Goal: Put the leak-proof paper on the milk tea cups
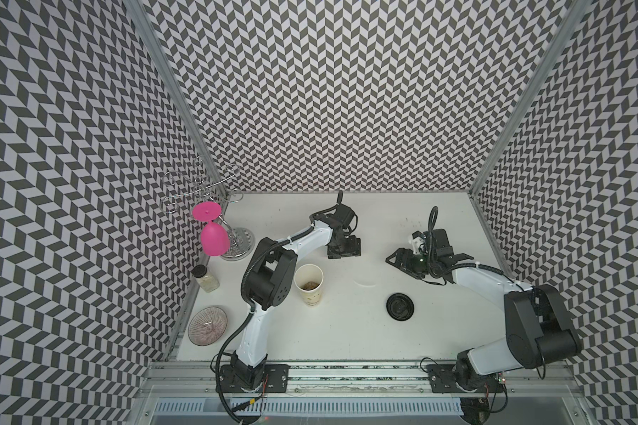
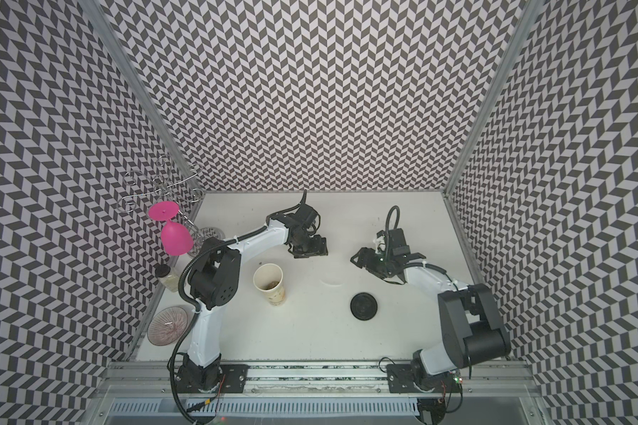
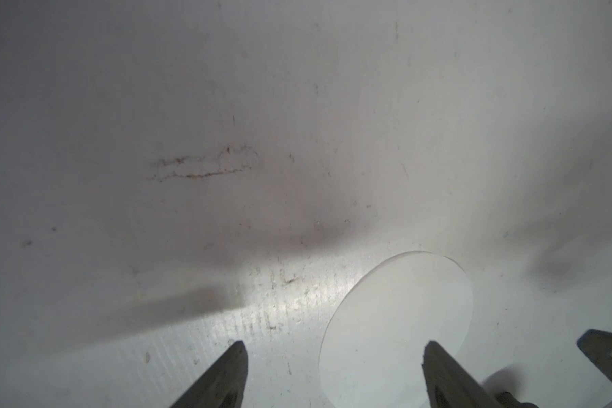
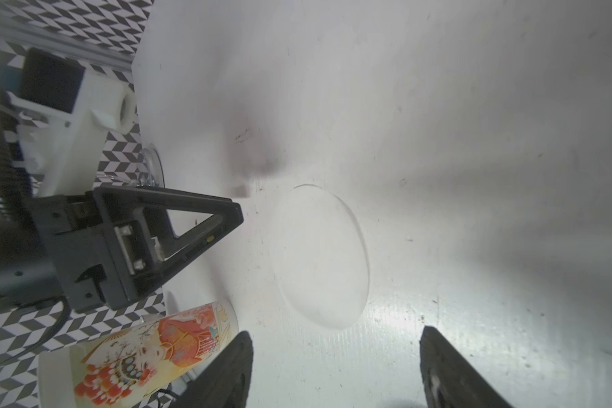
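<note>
The leak proof paper (image 3: 401, 326), a thin white disc, lies flat on the white table and is barely visible from above. A patterned milk tea cup (image 1: 310, 287) stands upright to its left, with something brown inside; its printed side shows in the right wrist view. My left gripper is open and empty above the table, behind the paper, whose disc reaches below its right fingertip in the left wrist view. To the right of and behind the paper, my right gripper hovers open and empty. Nothing covers the cup's mouth.
A black lid (image 1: 399, 306) lies in front of the paper to the right. Along the left side stand a pink goblet (image 1: 214, 239) on a metal rack, a small jar (image 1: 205, 279) and a pinkish plate (image 1: 207, 326). Table room is free at front centre.
</note>
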